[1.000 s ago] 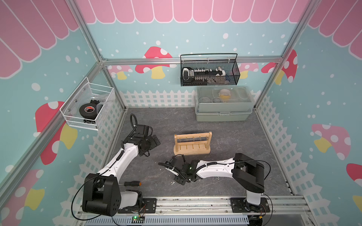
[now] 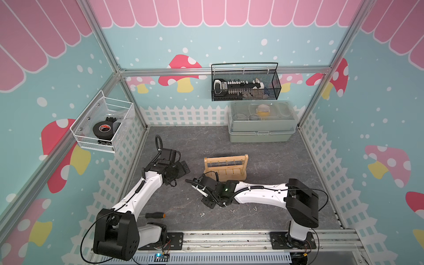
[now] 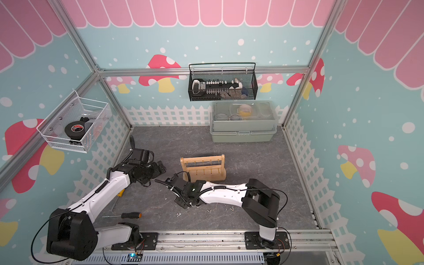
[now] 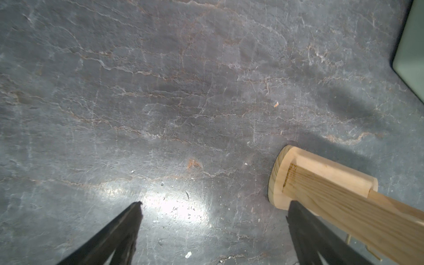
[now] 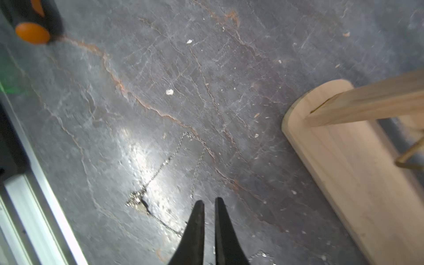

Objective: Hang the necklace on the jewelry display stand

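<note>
The wooden display stand [image 2: 224,177] stands upright mid-table, its front partly hidden by my right arm in the top left view. Several small silvery necklaces lie near the front. In the right wrist view a thin chain necklace [image 5: 164,163] with a small pendant lies spread on the floor. My right gripper is above its end, narrowly open; one chain strand passes behind a finger [image 5: 195,225], and no firm hold shows. My left gripper is wide open and empty, left of the stand.
A screwdriver [image 2: 154,215] lies at the front left. The green storage box [image 2: 262,128] stands at the back right, below a black wire basket [image 2: 245,90]. Bare tabletop [image 2: 190,137] spreads behind the stand and to its left.
My right arm has shifted back from the front edge, with its elbow swung right, and now covers part of the stand's base. The left gripper has moved slightly right and forward.
</note>
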